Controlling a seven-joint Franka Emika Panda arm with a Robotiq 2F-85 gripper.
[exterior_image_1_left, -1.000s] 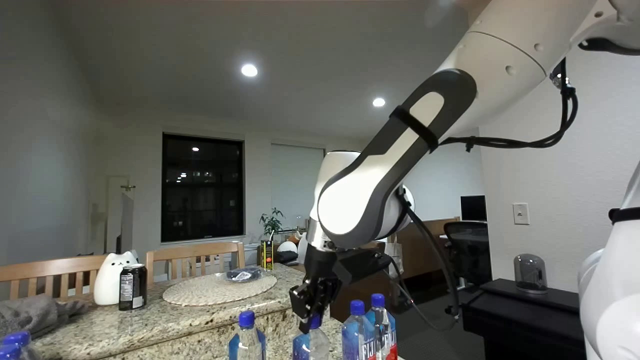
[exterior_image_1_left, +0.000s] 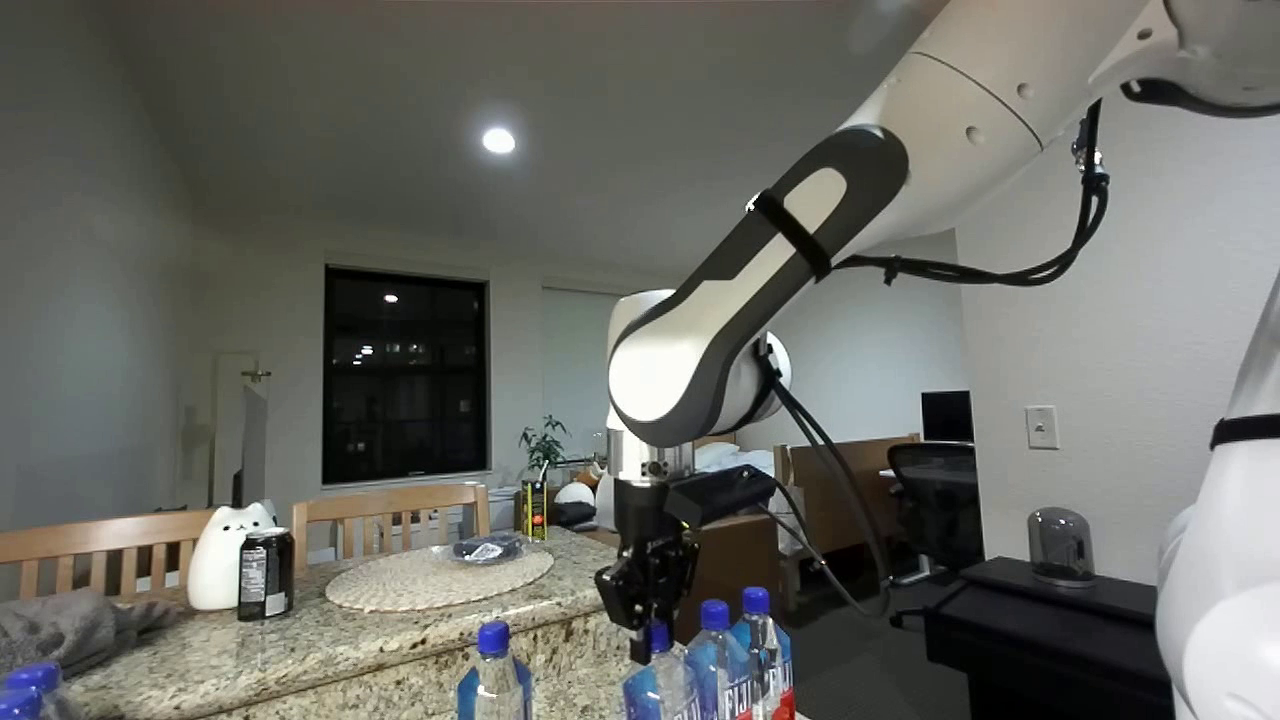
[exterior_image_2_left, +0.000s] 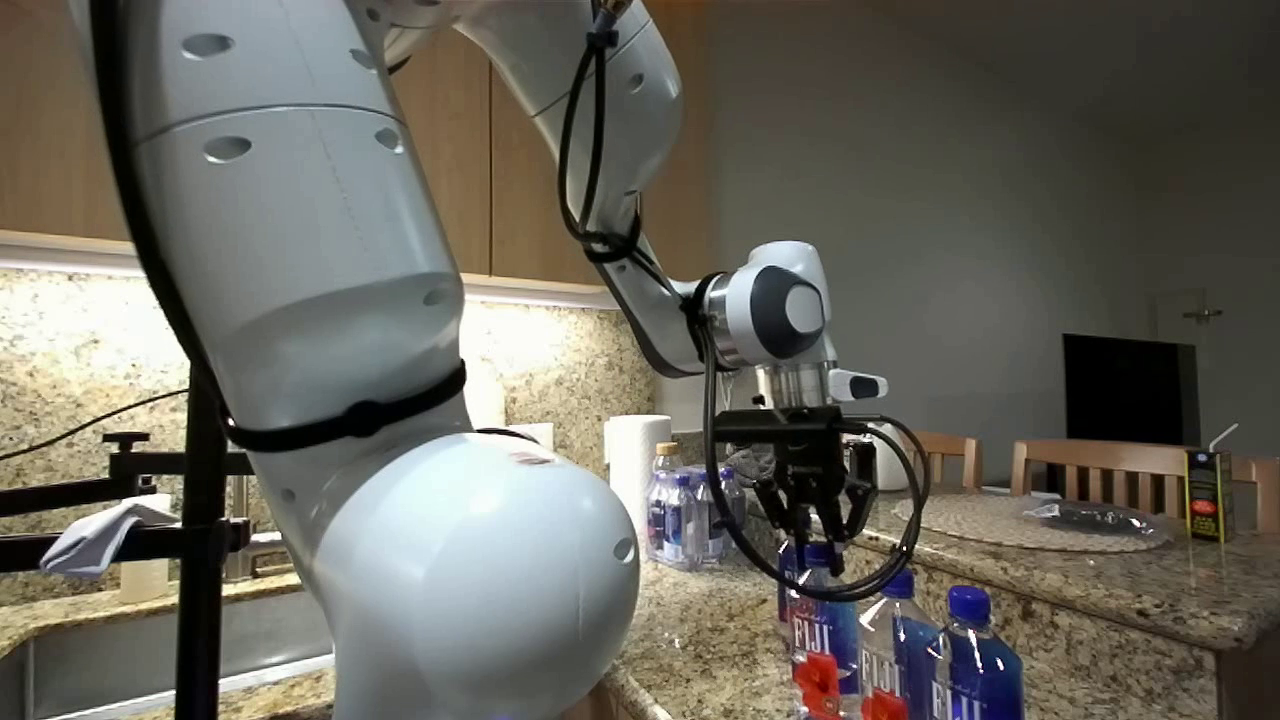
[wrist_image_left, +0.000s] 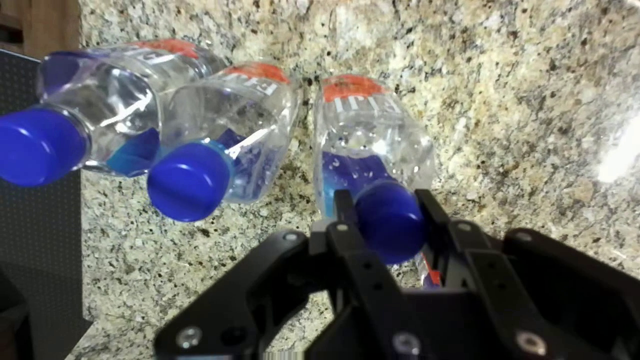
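Note:
In the wrist view a clear Fiji bottle (wrist_image_left: 366, 138) has its blue cap (wrist_image_left: 390, 222) between the fingers of my gripper, which is shut on it. Left of it, two more capped bottles stand close together: a middle bottle (wrist_image_left: 240, 132) and an outer bottle (wrist_image_left: 126, 96). Exterior view 1 shows my gripper (exterior_image_1_left: 654, 630) pointing down over the held bottle (exterior_image_1_left: 662, 690), right beside the other two. The bottle's base is out of that frame. From exterior view 2, my gripper (exterior_image_2_left: 822, 552) is at the bottle nearest the counter's inner side, partly hidden by a cable.
Another bottle (exterior_image_1_left: 494, 678) stands apart to the left in exterior view 1. A raised granite ledge (exterior_image_1_left: 312, 654) runs behind, bearing a black can (exterior_image_1_left: 265, 574) and a woven mat (exterior_image_1_left: 408, 582). More bottles (exterior_image_2_left: 684, 516) stand by a paper towel roll (exterior_image_2_left: 636, 462).
My gripper and the bottle in it have moved right, closer to the pair of bottles. The wrist is more upright than before. The other bottles have stayed put.

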